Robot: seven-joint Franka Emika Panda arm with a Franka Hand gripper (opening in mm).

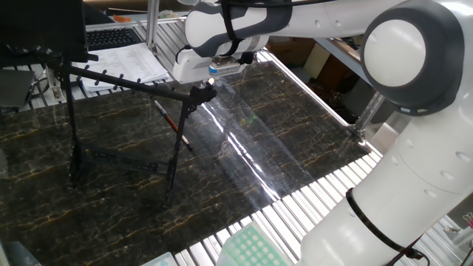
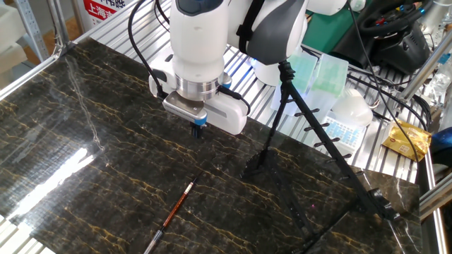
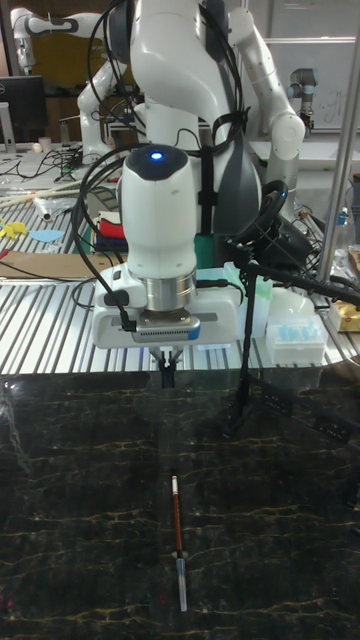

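A slim pen-like stick [image 3: 178, 523] lies on the dark marble-patterned board [image 3: 85, 512], with a reddish-brown shaft and a clear, pale end. In exterior view 2 the same stick [image 2: 176, 208] is below and in front of the hand; exterior view 1 shows the stick [image 1: 172, 124] partly behind the black stand. Over the board hangs my gripper [image 3: 168, 368], pointing down, its dark fingers close together and nothing visible between them. In exterior view 2 the gripper [image 2: 197, 131] is well apart from the stick. A black folding stand [image 1: 126, 159] rises from the board beside the arm.
The stand's slanted notched bar [image 2: 321, 134] reaches over the board close to the hand. Green and clear boxes [image 1: 251, 247], a yellow packet [image 2: 407, 140] and a keyboard [image 1: 112, 37] lie outside the board. The board's glossy side [image 1: 273, 140] is bare.
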